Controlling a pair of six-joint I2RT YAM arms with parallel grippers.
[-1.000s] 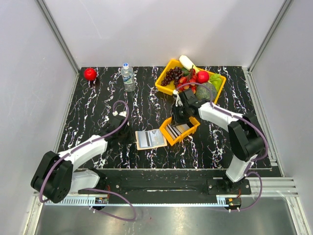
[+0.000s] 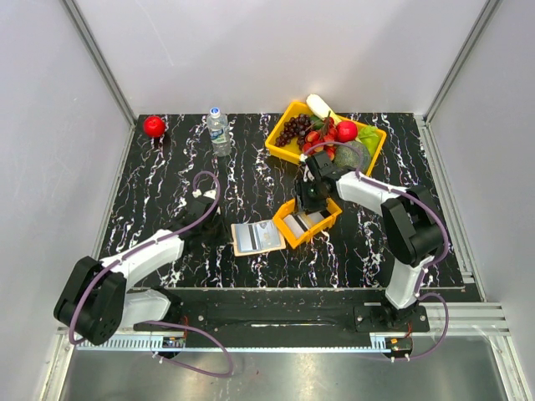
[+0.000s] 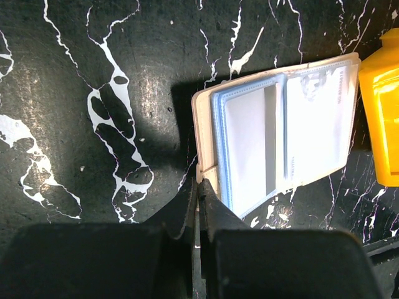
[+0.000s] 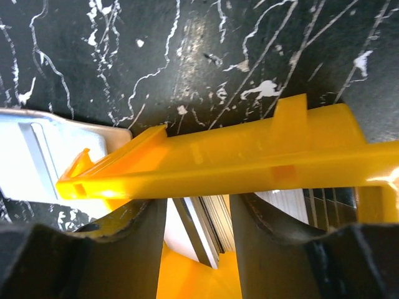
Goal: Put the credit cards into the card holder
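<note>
The card holder [image 2: 257,238] lies flat on the black marble table, its clear sleeves [image 3: 312,124] facing up. My left gripper is shut at the holder's left edge; no card shows between its fingers. Cards [image 4: 193,227] lie in a small yellow tray [image 2: 325,230], just right of the holder. My right gripper is down at that tray, open, its fingertips over the cards and partly behind the tray's rim in the right wrist view.
A yellow basket [image 2: 276,142] of fruit and vegetables stands at the back right, a water bottle [image 2: 219,134] and red fruit [image 2: 154,126] at the back left. The table's front left is mostly clear.
The right arm has shifted slightly at the small tray, its elbow now a little farther left. The left arm and the holder show no visible movement.
</note>
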